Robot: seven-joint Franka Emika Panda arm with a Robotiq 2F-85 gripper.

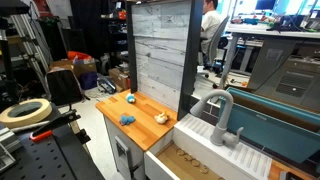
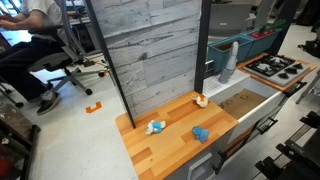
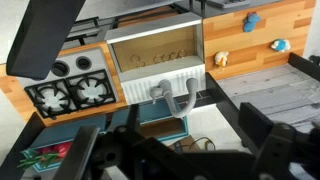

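Observation:
Three small toys rest on the wooden counter (image 2: 180, 150): a blue one (image 2: 200, 133), a white and orange one (image 2: 202, 101), and a blue and white one (image 2: 155, 127). Beside the counter, an open drawer (image 3: 155, 45) shows a few small light pieces on its wooden bottom. A grey faucet (image 3: 190, 90) stands behind the drawer on a white ribbed panel. In the wrist view my gripper is high above this kitchen set, its dark fingers spread with a gap between them. No toy lies between the fingers.
A stove top (image 2: 280, 68) lies to one side of the drawer, with a teal sink bin (image 1: 270, 125) behind the faucet. A tall whitewashed board (image 2: 160, 55) with black posts rises behind the counter. Someone sits in an office chair (image 2: 70, 55) beyond it.

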